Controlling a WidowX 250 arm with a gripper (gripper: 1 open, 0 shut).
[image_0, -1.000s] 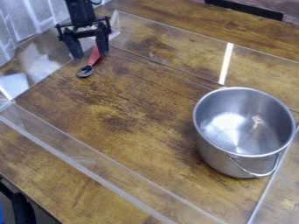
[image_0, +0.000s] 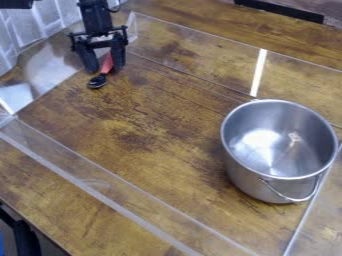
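Observation:
My black gripper (image_0: 100, 52) is low over the table at the upper left, around the red handle of a spoon (image_0: 96, 82), whose dark bowl end points toward the front. Whether the fingers are closed on the handle cannot be made out. A large steel pot (image_0: 278, 150) with a wire handle stands on the right of the wooden table (image_0: 160, 140).
Clear plastic edging runs along the left, front and back of the work area. A white streak of glare lies on the plastic edging behind the pot. The middle of the table is free.
Over the last second my gripper has shifted only slightly at the spoon, with about as much of its red handle showing. The pot has not moved.

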